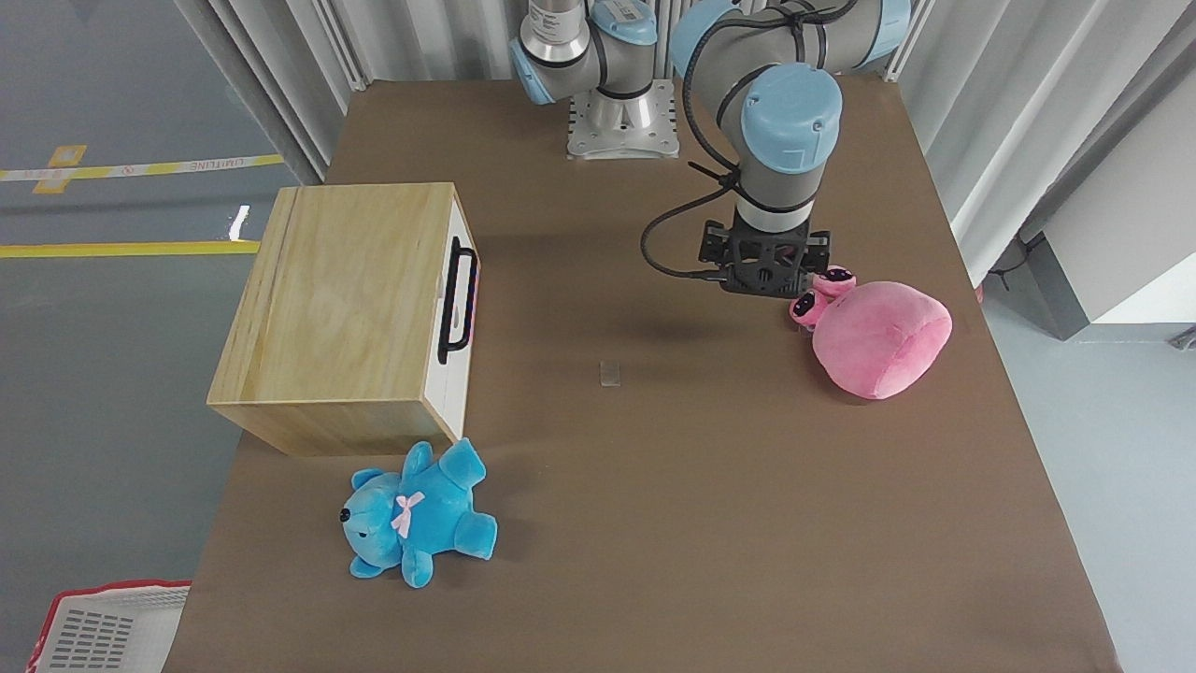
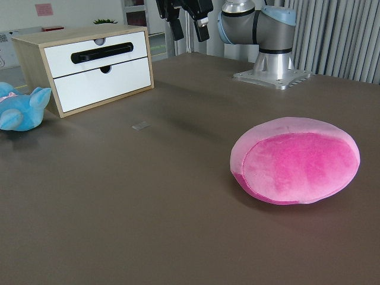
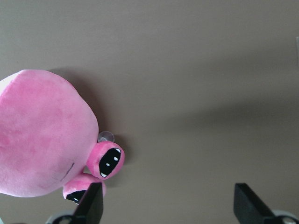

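Observation:
My gripper hangs high beside a pink plush toy [image 1: 880,336] with two eye stalks; in the wrist view its fingers are wide apart and the toy [image 3: 42,130] lies below to the left, its eyes partly behind a finger. The left view shows the gripper [image 2: 187,27] at the top edge and the toy [image 2: 294,160] on the table. A blue teddy [image 1: 432,522] lies on its back at the near left, beside a wooden cabinet [image 1: 325,292] whose white drawers [image 2: 101,86] are shut.
The middle and near right of the brown table [image 1: 762,527] are clear. The base of my own arm [image 1: 622,146] stands at the back. A basket [image 1: 106,628] with a red rim is off the table at lower left.

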